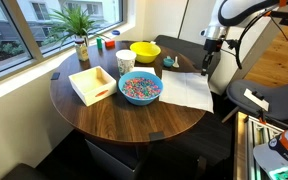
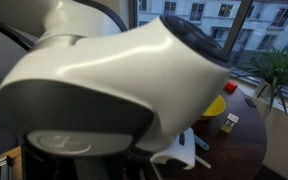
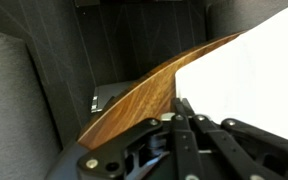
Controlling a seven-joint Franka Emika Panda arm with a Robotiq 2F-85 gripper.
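Observation:
A white sheet point(image 1: 187, 91) lies over the right side of the round wooden table. At its far right edge is my gripper point(image 1: 205, 70). The wrist view shows the gripper shut, its fingertips against the edge of the white sheet point(image 3: 249, 80). Whether a thin bit of the sheet is pinched between them is hidden. In exterior view 2 the arm's big white body fills most of the picture and covers the sheet.
Left of the sheet stands a blue bowl point(image 1: 141, 87) of small colourful pieces. A yellow bowl point(image 1: 145, 50), white cup point(image 1: 126, 61), open box point(image 1: 92, 84) and potted plant point(image 1: 77, 25) are farther off. The table's front is clear.

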